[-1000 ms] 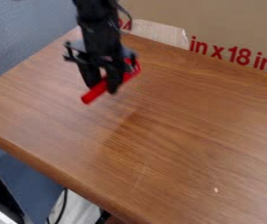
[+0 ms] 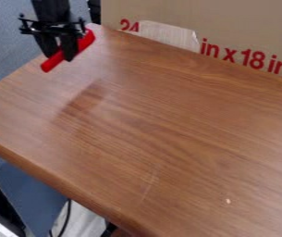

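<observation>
My black gripper (image 2: pixel 59 41) is at the upper left of the view, over the far left part of the wooden table (image 2: pixel 155 139), shut on a red bar-shaped object (image 2: pixel 52 62) held at a slant. The bar appears to be above the tabletop, with a soft shadow on the wood below and to the right.
A cardboard box (image 2: pixel 242 28) with red printing stands behind the table's back edge. The tabletop is otherwise bare. Blue-grey padding and some cables lie beyond the left and front-left edges.
The gripper and red bar have moved from the middle of the table up and to the left, toward the far left corner.
</observation>
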